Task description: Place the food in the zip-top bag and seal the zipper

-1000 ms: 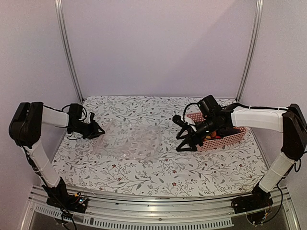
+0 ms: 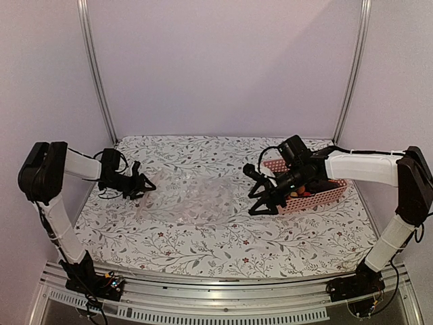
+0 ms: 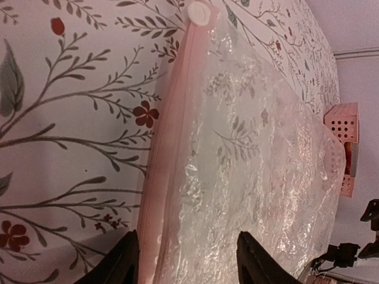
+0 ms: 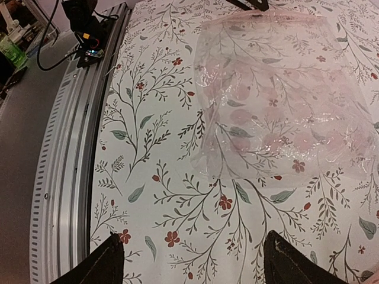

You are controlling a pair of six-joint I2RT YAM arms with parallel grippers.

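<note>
A clear zip top bag (image 2: pixel 196 200) lies flat and empty-looking on the table, its pink zipper strip (image 3: pixel 177 112) along the left side. At one end of that strip sits a round white slider (image 3: pixel 199 13). My left gripper (image 2: pixel 149 188) is part open at the zipper side; in the left wrist view the strip runs between its fingers, and I cannot tell whether they touch it. To the bag's right, my right gripper (image 2: pixel 251 203) stands open, with only bare cloth between its fingers. Food (image 2: pixel 321 185) lies in the pink basket (image 2: pixel 318 199), partly hidden by the right arm.
Patterned cloth (image 2: pixel 203 250) covers the table, clear in front of the bag and behind it. A metal rail (image 2: pixel 203 298) runs along the front edge. The basket takes up the right side, under the right forearm.
The bag has shifted slightly right over the last second. My left gripper came a little to the right. The right arm stays where it was.
</note>
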